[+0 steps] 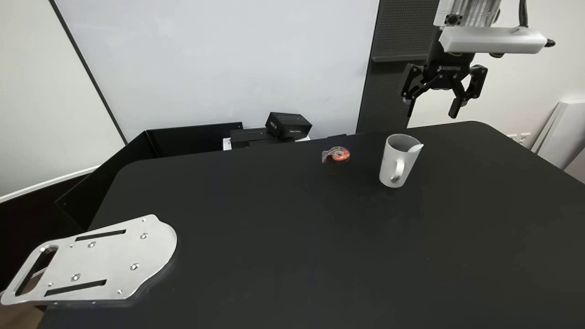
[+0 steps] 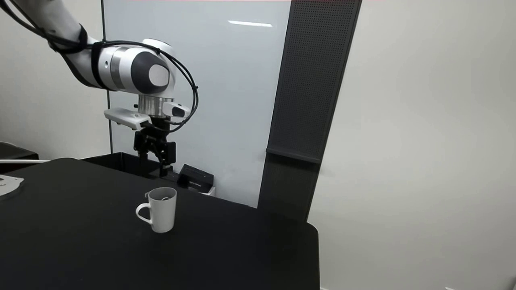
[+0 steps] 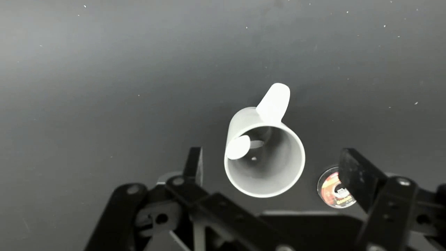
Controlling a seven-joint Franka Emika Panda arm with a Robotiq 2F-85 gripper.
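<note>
A white mug stands upright on the black table, its handle toward the viewer in exterior view 1. Something white like a spoon leans inside it, its end showing at the rim. My gripper is open in the air above the table, with nothing between its fingers. From the wrist view, the mug appears below and between the open fingers, clear of both. A small tape dispenser with a red and orange roll lies on the table near the mug; the right finger partly hides it in the wrist view.
A flat silver metal plate lies at the table's near left corner in exterior view 1. Black boxes sit in a bin beyond the far edge. The table is bare across its middle and right.
</note>
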